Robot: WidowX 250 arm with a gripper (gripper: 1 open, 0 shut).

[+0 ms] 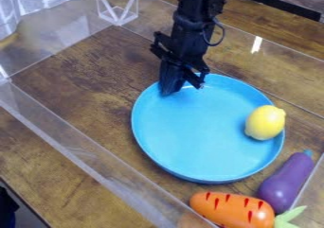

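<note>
A black robot gripper [173, 78] reaches down from the top to the back-left rim of a blue round plate [190, 128]. Its fingertips are dark and small at the rim; it looks shut, and whether it grips the rim is unclear. A yellow lemon [263, 121] sits on the plate's right side. A purple eggplant [286, 183] and an orange carrot [232, 208] lie at the lower right, outside the plate.
Clear walls [95, 156] edge the wooden board. The board's left part [82, 66] is bare. A dark area shows at the lower-left corner.
</note>
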